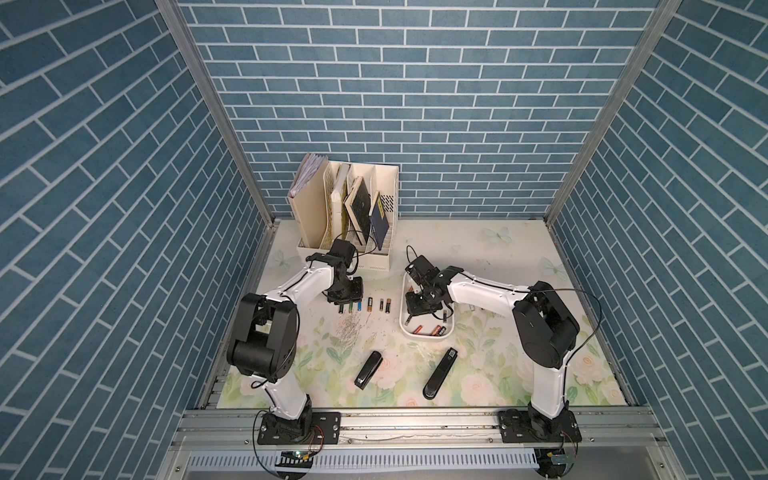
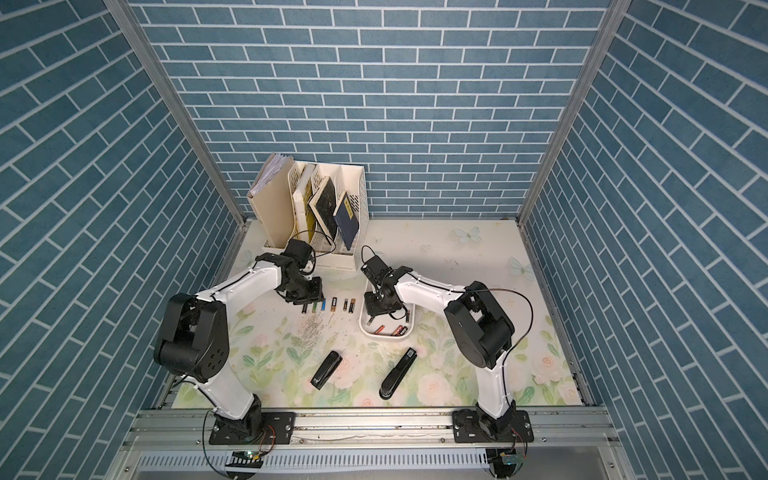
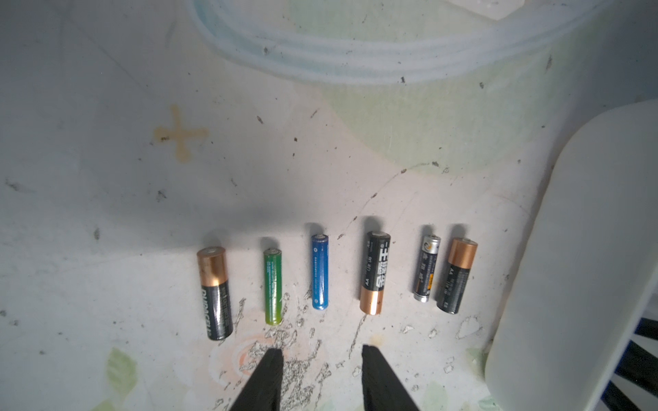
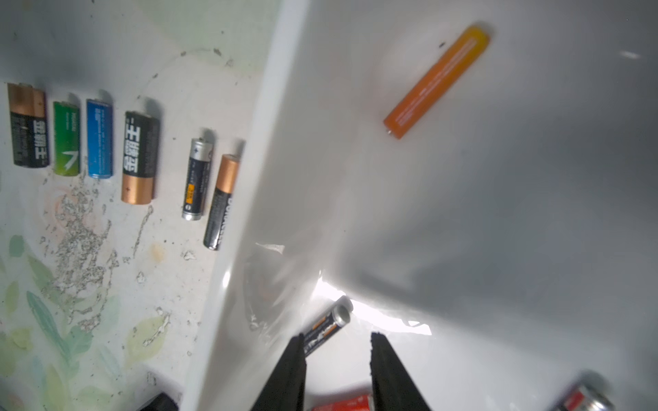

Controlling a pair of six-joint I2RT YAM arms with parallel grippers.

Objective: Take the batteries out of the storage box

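Observation:
A white storage box (image 1: 445, 329) holds several batteries. In the right wrist view an orange battery (image 4: 436, 83) lies at the far side, a small black one (image 4: 326, 330) near the left wall, and a red one (image 4: 344, 402) is partly cut off. My right gripper is over the box, fingers apart; the small black battery appears beyond its left fingertip, and contact cannot be judged. Outside, to the box's left, several batteries lie in a row, among them a blue one (image 3: 320, 272) and a green one (image 3: 272, 286). My left gripper hovers over that row, open and empty.
Two black staplers (image 1: 368, 369) lie in front of the row and the box. A file holder (image 1: 352, 257) with folders and books stands behind the left arm. Clear table extends behind and right of the box.

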